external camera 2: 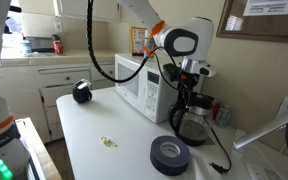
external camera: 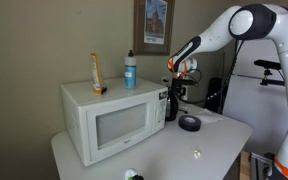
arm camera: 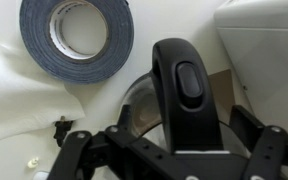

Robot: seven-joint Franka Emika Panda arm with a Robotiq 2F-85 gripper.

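A glass pot (external camera 2: 194,128) with a black handle (arm camera: 186,85) stands on the table beside the microwave's right end. In the wrist view the handle, with an oval button near its tip, rises between the spread fingers of my gripper. Those fingers are open, with space on both sides of the handle. From the second exterior view, my gripper (external camera 2: 178,88) hangs directly over the pot's handle area; whether it touches cannot be told. Much of the pot's glass body is hidden beneath the handle and fingers in the wrist view.
A roll of dark tape (external camera 2: 169,154) lies close to the pot. The white microwave (external camera: 121,123) carries a blue bottle (external camera: 130,70) and an orange-and-white packet (external camera: 97,74). A black mug (external camera 2: 82,92) sits farther along; the central tabletop is largely clear.
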